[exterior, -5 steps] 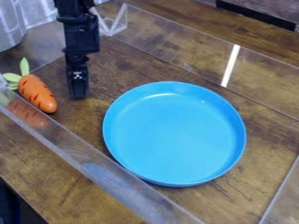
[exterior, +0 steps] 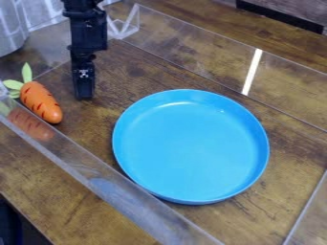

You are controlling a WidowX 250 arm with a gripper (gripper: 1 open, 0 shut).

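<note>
My black gripper (exterior: 84,84) hangs at the upper left of the camera view, open, its fingers low over the wooden surface just right of an orange toy carrot (exterior: 40,101) with green leaves. The carrot lies apart from the gripper, near the clear side wall. A large round blue plate (exterior: 190,145) rests at the centre right.
Clear plastic walls (exterior: 121,196) edge the work area along the lower left and elsewhere. Bare wood (exterior: 166,62) lies behind the plate and to the right of the gripper. A whitish crumpled covering sits at the top left.
</note>
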